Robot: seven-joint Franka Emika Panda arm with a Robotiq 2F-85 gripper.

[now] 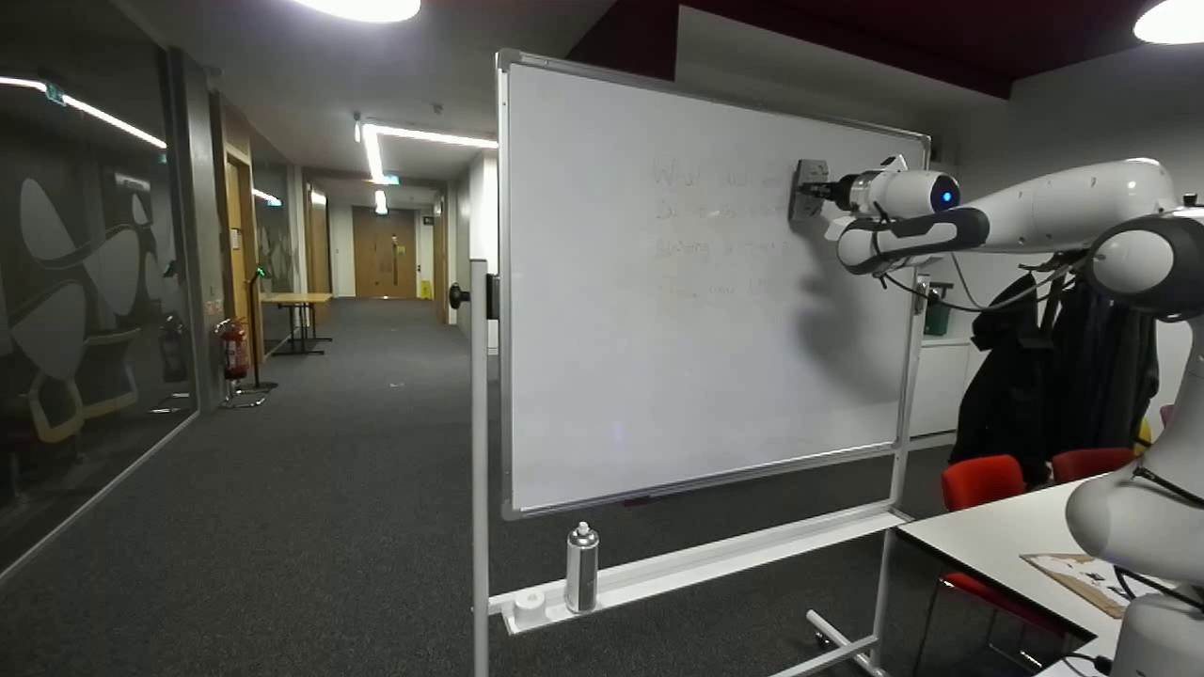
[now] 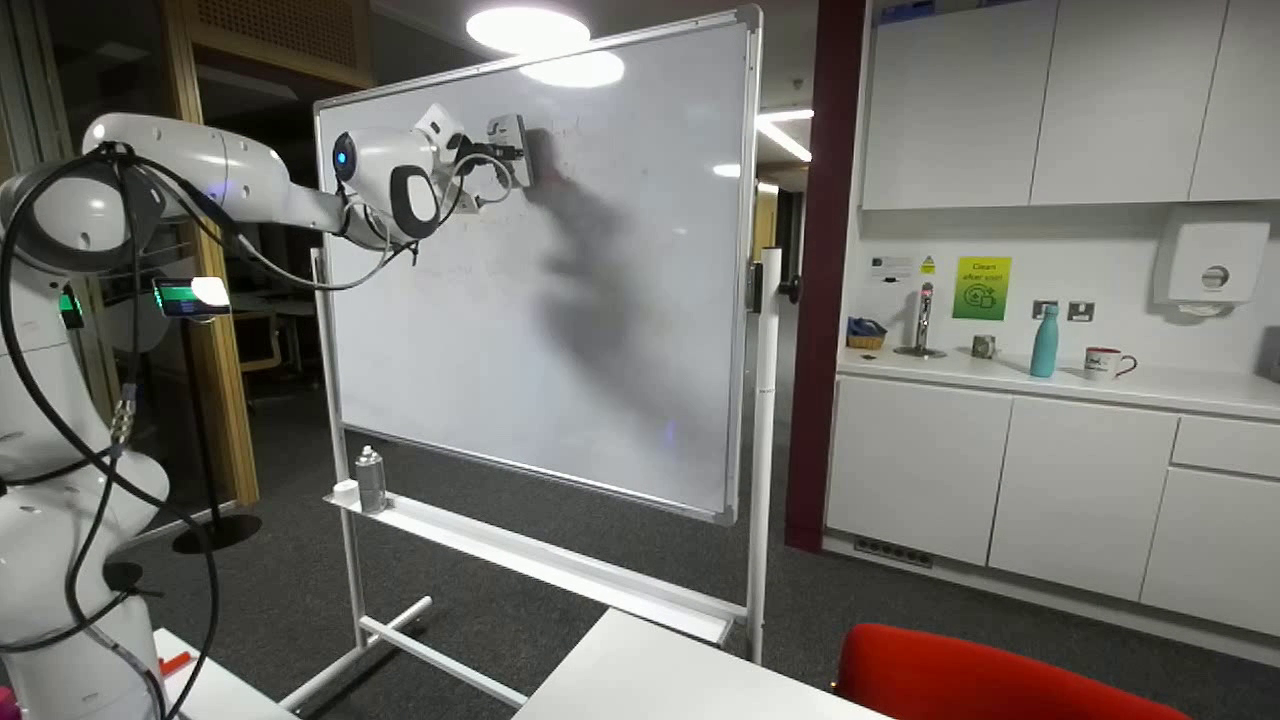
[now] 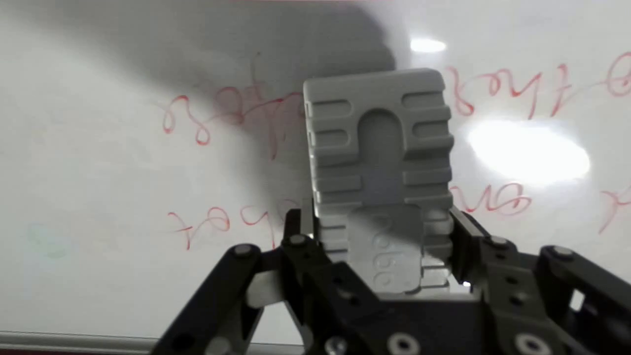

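A grey ribbed board eraser [image 3: 381, 157] is clasped between the black fingers of my gripper, which is shut on it. In exterior view 1 the eraser [image 1: 807, 190] is held upright at the upper right of the whiteboard [image 1: 677, 372]. Whether it touches the board or stands slightly off it, I cannot tell. Red handwriting [image 3: 503, 201] shows on both sides of the eraser in the wrist view, upside down there. Part of the lettering is hidden behind the eraser. From exterior view 2, the gripper [image 2: 510, 152] reaches the board's upper left.
Below the board, a spray can [image 1: 581, 568] and a small white roll [image 1: 530, 608] occupy one end of the tray [image 1: 734, 568]. A white table [image 1: 1016, 525] and red chairs [image 1: 984, 481] stand near the arm's base. The board's lower half is unobstructed.
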